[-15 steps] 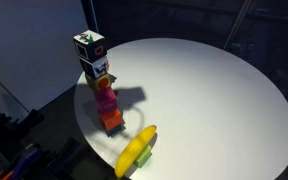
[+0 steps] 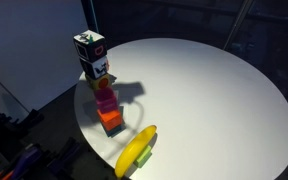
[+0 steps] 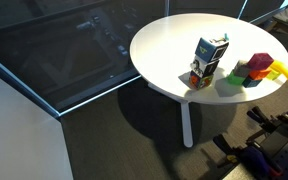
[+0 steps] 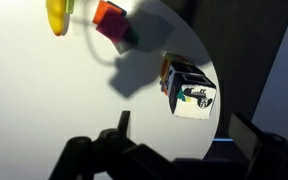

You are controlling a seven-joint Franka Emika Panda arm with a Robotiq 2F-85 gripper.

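Black-and-white picture cubes (image 2: pixel 91 54) stand in an upright stack near the rim of the round white table (image 2: pixel 204 95). From above, the top cube (image 4: pixel 194 97) shows in the wrist view. A stack of coloured blocks, including a red block (image 3: pixel 259 62), stands apart from that stack. The yellow banana (image 2: pixel 136 152) lies close to the coloured blocks, with a green block (image 2: pixel 144 157) beside it. My gripper is open, nothing between its fingers, and the cube stack appears between and beyond the fingertips. Exterior view 2 shows clamps on a rack at the lower right.
White tabletop is bare over most of its area. Dark floor (image 3: pixel 114 130) surrounds the table, and a pale wall (image 2: pixel 34 45) rises on the left in exterior view 1. Beside the stack, the table's rim is close.
In exterior view 1, the dark shadow on the table beside the stack has shifted slightly. The cubes, coloured blocks and banana have stayed where they were.
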